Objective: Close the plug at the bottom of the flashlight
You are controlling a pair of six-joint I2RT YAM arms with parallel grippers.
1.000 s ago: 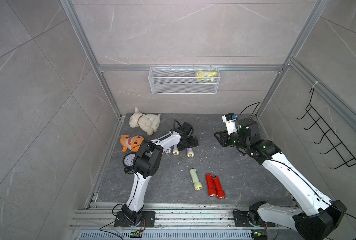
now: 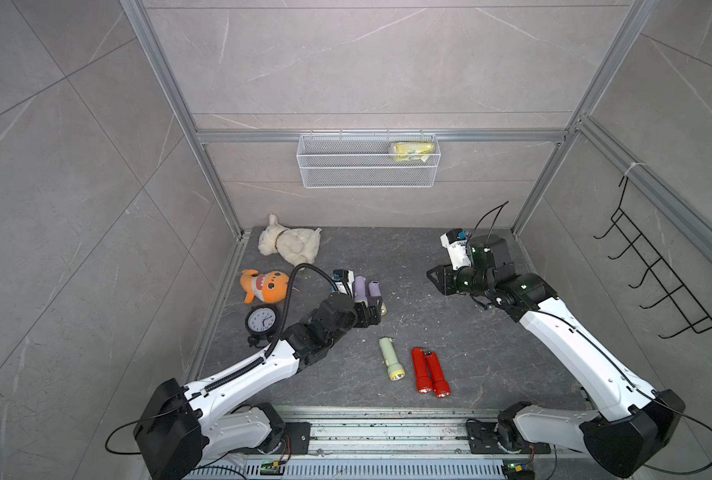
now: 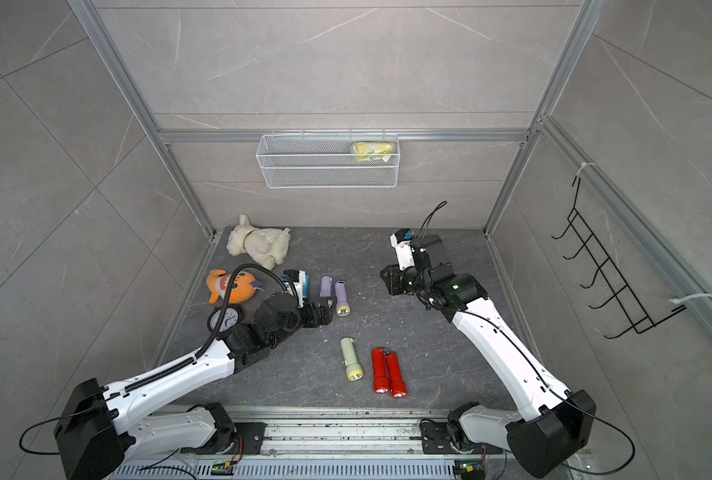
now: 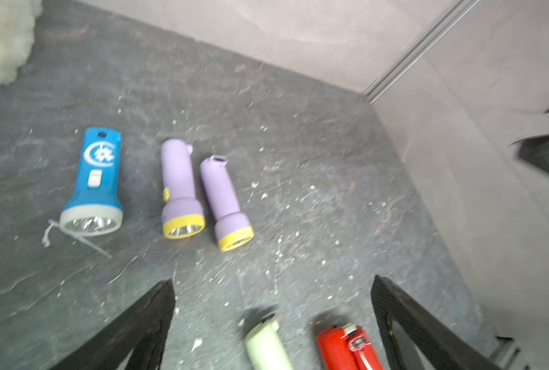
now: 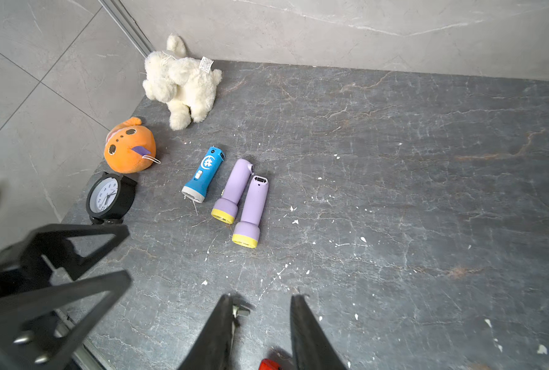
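Several flashlights lie on the dark floor: a blue one (image 4: 93, 182), two lilac ones (image 4: 223, 196) (image 5: 231, 197), a pale green one (image 2: 392, 358) and two red ones (image 3: 379, 370) toward the front. My left gripper stands open above them, nothing between its fingers. My right gripper hangs at the middle right, above the floor, its fingers apart with nothing held. The plugs on the flashlight ends are too small to judge clearly.
A white plush toy (image 5: 181, 86), orange plush (image 5: 129, 148) and clock (image 5: 107, 196) line the left side. A wire basket (image 2: 368, 160) hangs on the back wall, a black hook rack (image 2: 652, 272) on the right. The floor's back right is clear.
My left arm has drawn back and down to the left, uncovering the lilac flashlights in the top left view. The right arm has shifted only slightly.
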